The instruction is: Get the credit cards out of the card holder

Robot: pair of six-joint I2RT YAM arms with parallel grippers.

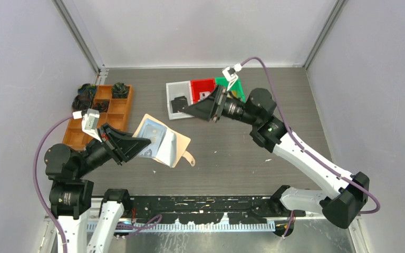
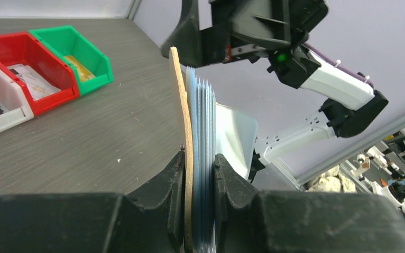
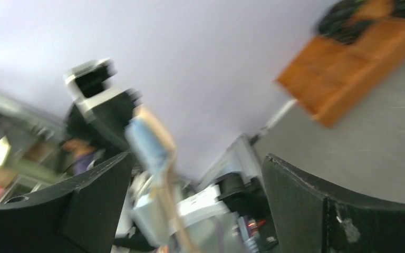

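Note:
My left gripper is shut on the card holder [image 1: 181,143], a tan cover with a strap and clear bluish sleeves, held open over the left-centre of the table in the top view. In the left wrist view its stack of sleeves [image 2: 204,126] stands upright between the fingers. My right gripper [image 1: 190,109] is open, up and to the right of the holder, above the trays; in the blurred right wrist view nothing is between its fingers. Cards inside the sleeves are hard to make out.
White [image 1: 178,85], red [image 1: 203,82] and green [image 1: 221,80] trays at the back hold dark, pale and yellow items respectively. An orange compartment box [image 1: 117,119] with dark bundles stands at the left. The right half of the table is mostly clear.

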